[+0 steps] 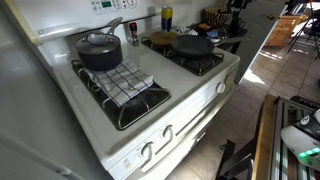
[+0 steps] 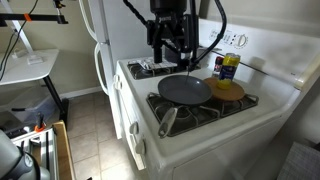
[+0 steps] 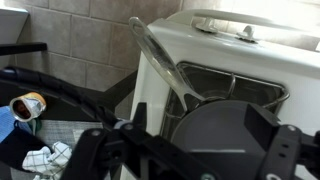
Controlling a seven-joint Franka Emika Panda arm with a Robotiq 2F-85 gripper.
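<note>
A dark frying pan sits on the stove's far burner grate, seen also as the pan in exterior view 2. Its long metal handle points toward the front corner of the stove. My gripper hangs above the pan, apart from it. Seen from the wrist, the gripper has its fingers wide apart over the pan's dark surface, with nothing held between them. In exterior view 1 the arm shows only partly at the top right.
A lidded dark pot and a striped cloth occupy the other burners. Behind the pan stand a yellow-labelled bottle and a round brown board. Control knobs line the stove's front. Tiled floor lies open before it.
</note>
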